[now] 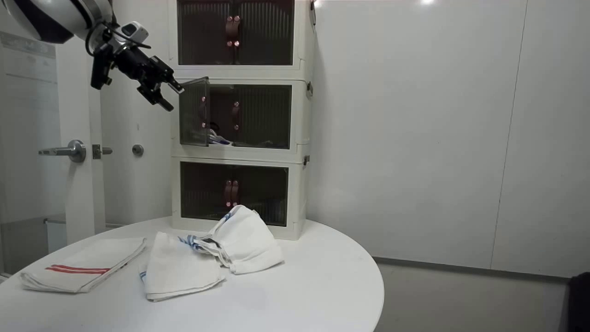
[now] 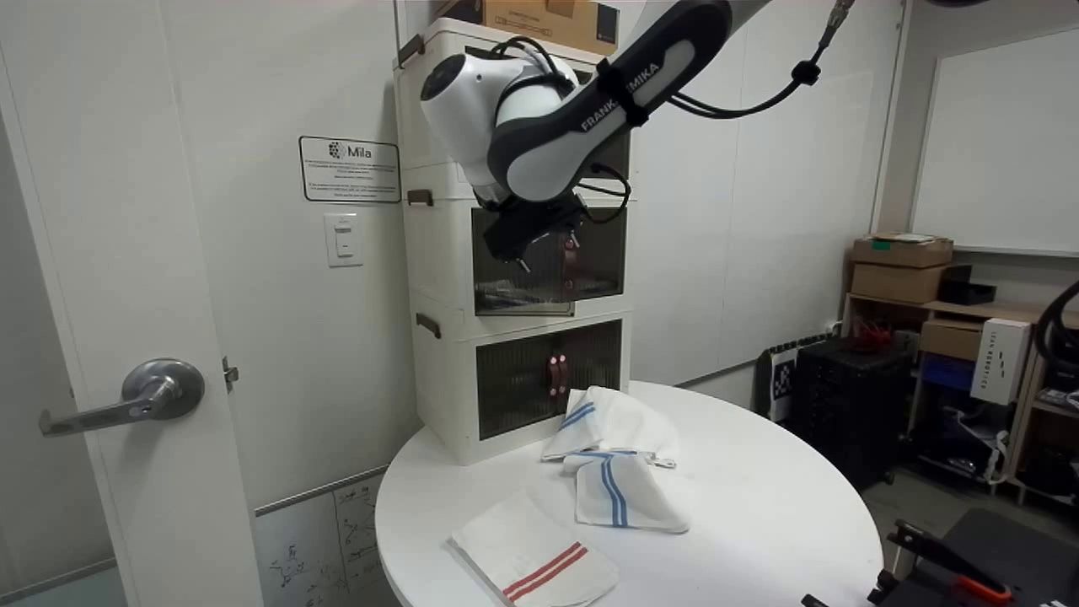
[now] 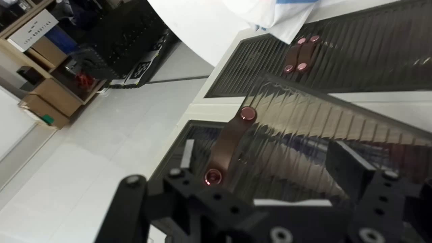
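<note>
My gripper (image 1: 174,97) is open in front of the middle cabinet's left side, its two fingertips apart. That cabinet's left ribbed door (image 1: 193,116) stands ajar, swung outward, while the right door (image 1: 264,116) is closed. In the wrist view the ajar door's brown strap handle (image 3: 227,143) shows between the spread fingers, nearer the left one; whether anything touches it I cannot tell. Some white and blue cloth (image 1: 219,138) is partly visible inside the cabinet. In exterior view 2 the gripper (image 2: 549,253) hangs before the same door.
On the round white table (image 1: 326,287) lie a red-striped towel (image 1: 88,263), a folded blue-striped towel (image 1: 179,268) and a crumpled one (image 1: 249,243) against the bottom cabinet (image 1: 296,199). The table's right side is clear. A room door with handle (image 1: 74,151) stands at left.
</note>
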